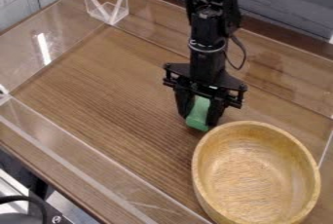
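My gripper (201,99) reaches down from the top centre, black, its fingers shut on a green object (201,113) that is low over or on the wooden table (92,101). The fingers partly cover the object, so its full shape is hidden. It sits just behind and left of the rim of a large pale yellow bowl.
The yellow bowl (254,169) fills the lower right. A clear plastic container (104,9) stands at the back left. The left and middle of the table are clear. Black cables lie at the lower left edge.
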